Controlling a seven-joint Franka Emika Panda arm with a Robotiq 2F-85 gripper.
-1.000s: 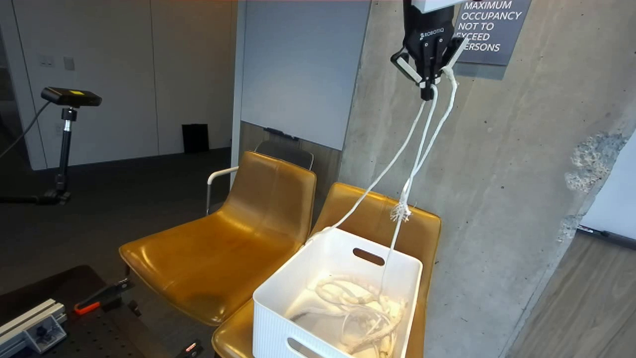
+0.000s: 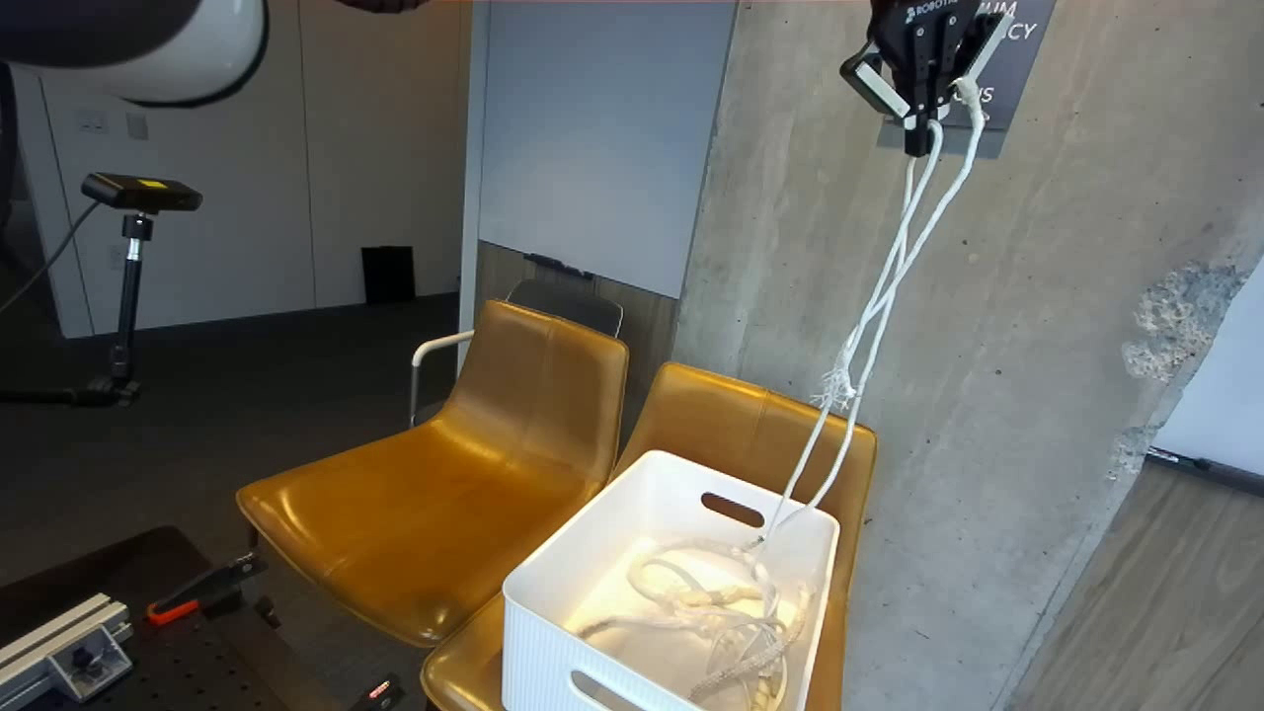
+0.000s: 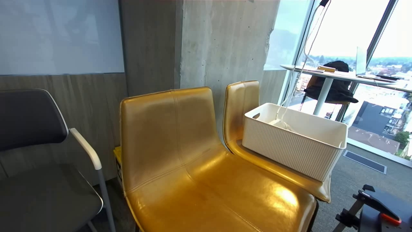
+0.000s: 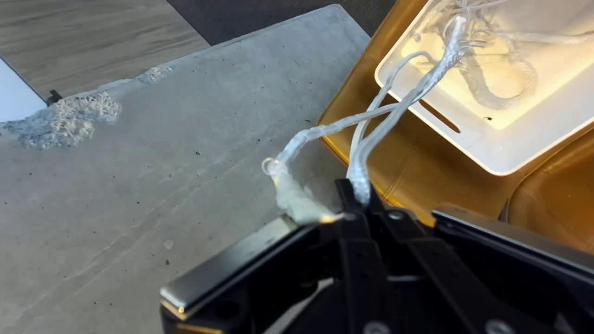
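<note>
High above the white basket, my gripper is shut on a white rope. In the wrist view the rope is pinched between the fingertips, and a pale, stiff-looking rope end sticks out to the left of them. Several strands hang down, with a frayed tuft partway along. Their lower part drops over the basket's back side, and more loosely coiled rope lies inside. In the second exterior view only the tip of the gripper shows at the top edge.
The basket rests on a tan chair, with a second tan chair to its left. A concrete wall stands close behind. A dark table with a clamp is at the lower left.
My gripper has risen and moved right with the rope. The strand that ran over the basket's left edge now hangs with the others toward the back right.
</note>
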